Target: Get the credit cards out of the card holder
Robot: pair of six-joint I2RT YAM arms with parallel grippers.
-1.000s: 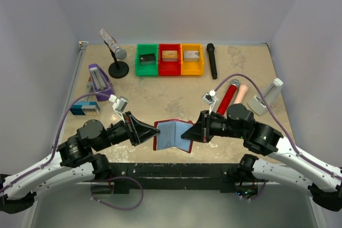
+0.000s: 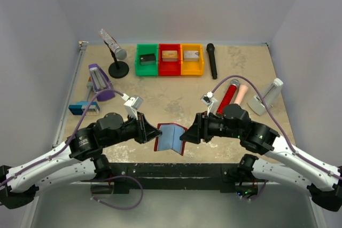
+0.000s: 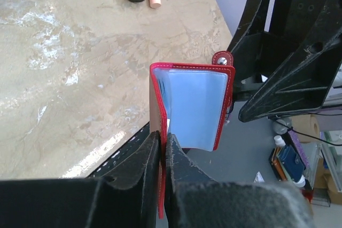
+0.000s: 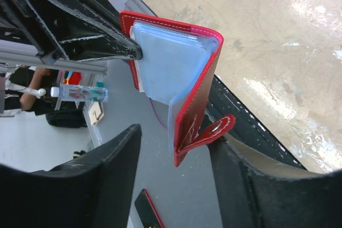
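Observation:
The card holder [image 2: 171, 137], red-edged with pale blue plastic sleeves, stands spread partly like a book above the table's front edge. My left gripper is shut on one of its side edges. At the other side, my right gripper is part open, its two fingers apart around the red edge and small snap strap of the card holder [image 4: 173, 60]; the strap touches or nearly touches the right-hand finger [image 4: 235, 169]. No single card stands out from the sleeves; how many cards sit inside cannot be told.
Green, red and yellow bins [image 2: 169, 69] with small boxes stand at the back. A microphone [image 2: 211, 61], a red tube [image 2: 228, 97] and a white device [image 2: 265, 96] lie to the right. A black stand [image 2: 118, 69] is at left. The table's middle is clear.
My right gripper has opened from its grip on the holder's edge. The holder's right half has swung inward, making it narrower. My left arm has turned and moved slightly right.

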